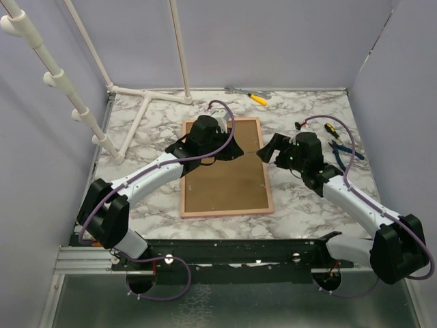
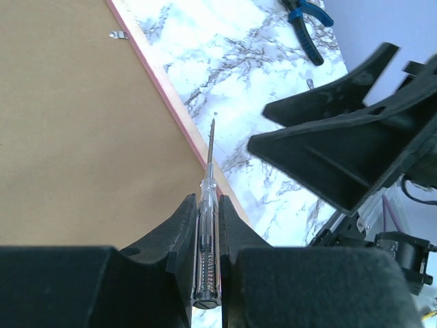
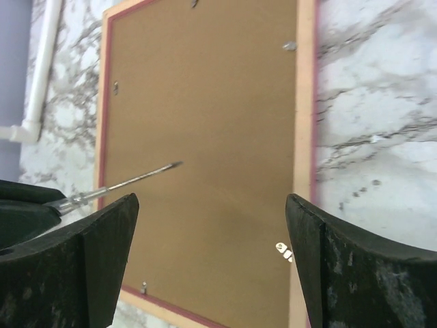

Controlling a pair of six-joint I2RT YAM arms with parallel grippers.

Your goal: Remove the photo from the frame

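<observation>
The frame (image 1: 225, 210) lies back-up on the marble table, its brown backing (image 3: 205, 102) facing up, with small metal tabs along the border. My left gripper is shut on a screwdriver (image 2: 208, 178) with a clear handle, its thin blade pointing right over the backing and right border. My right gripper (image 1: 269, 149) stands open just right of the blade, above the frame's right side, with nothing between its fingers. In the right wrist view the blade reaches in from the left. The photo is hidden.
Pliers (image 1: 339, 156) and a small screwdriver (image 1: 332, 131) lie at the back right; a yellow-handled tool (image 1: 257, 98) is at the rear. White pipes (image 1: 136, 126) stand at the back left. The marble at front right is clear.
</observation>
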